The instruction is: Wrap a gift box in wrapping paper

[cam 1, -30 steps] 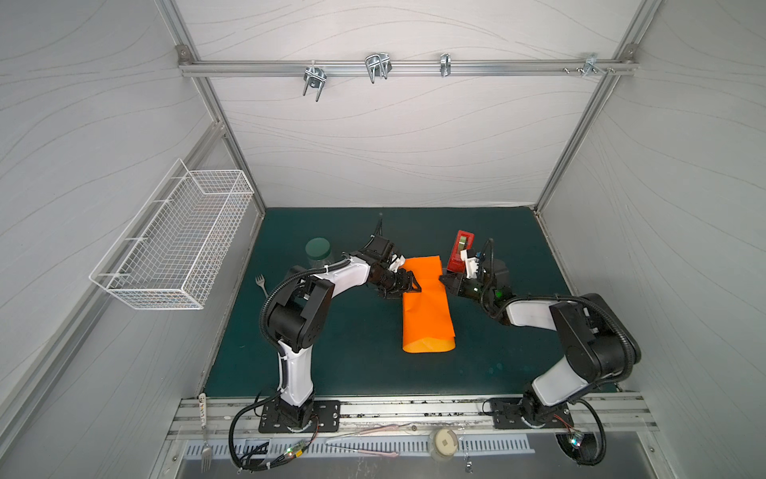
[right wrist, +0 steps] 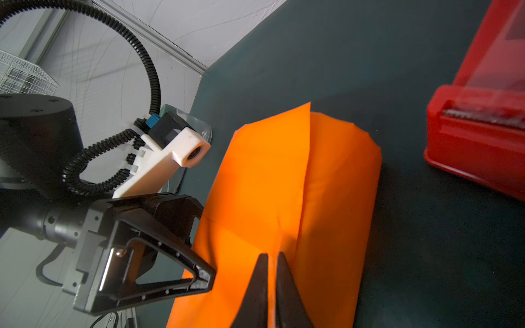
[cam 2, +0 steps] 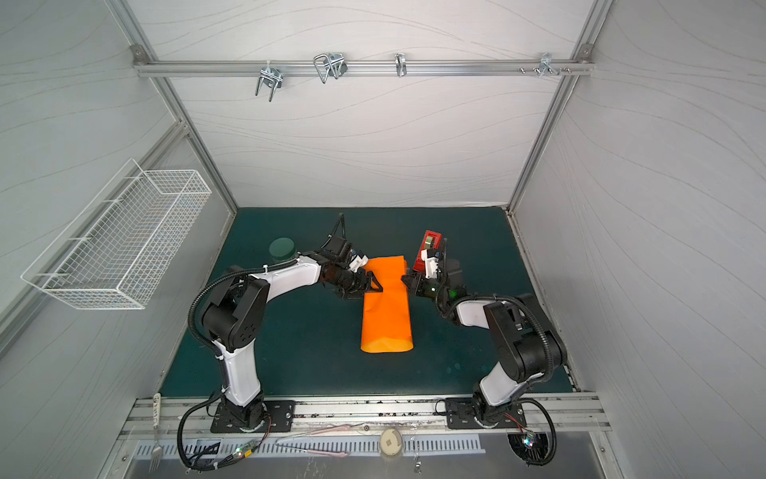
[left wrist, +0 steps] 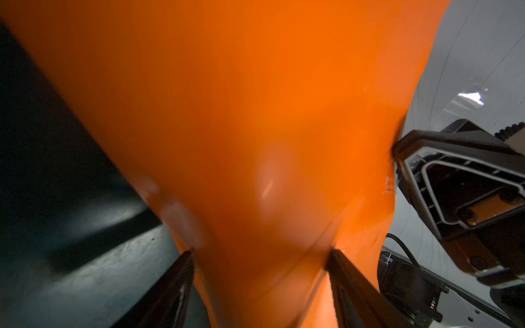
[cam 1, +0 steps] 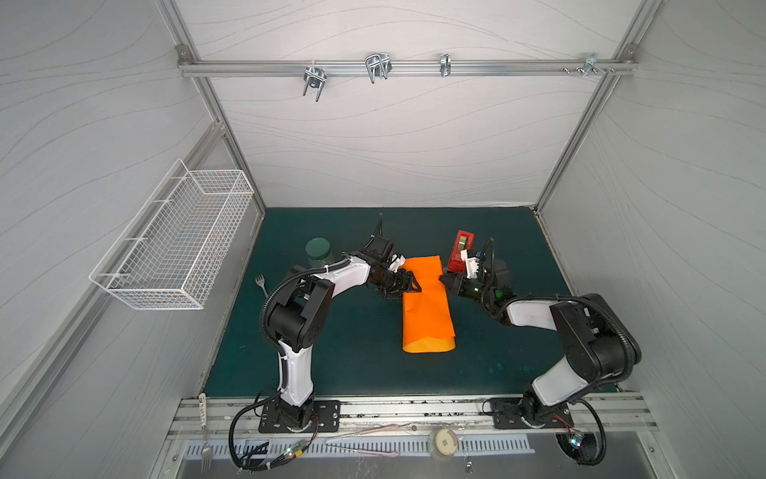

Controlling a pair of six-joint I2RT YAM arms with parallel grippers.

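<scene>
Orange wrapping paper (cam 1: 427,319) lies folded into a long, flat-looking bundle on the dark green table; any box inside is hidden. In the right wrist view, a loose edge of the paper (right wrist: 262,180) runs lengthwise over the top as an overlapping flap. My left gripper reaches in from the left side and is shut on the orange bundle, one finger (right wrist: 199,273) resting over its face. At the flap's edge, my right gripper has its fingertips together; whether they pinch the thin paper, I cannot tell.
A red tape dispenser (cam 1: 460,249) stands just behind my right gripper, close to the bundle. Behind the left arm is a green-lidded container (cam 1: 318,250), with a fork (cam 1: 261,282) near the left edge. A white wire basket (cam 1: 179,239) hangs at left. The front table is clear.
</scene>
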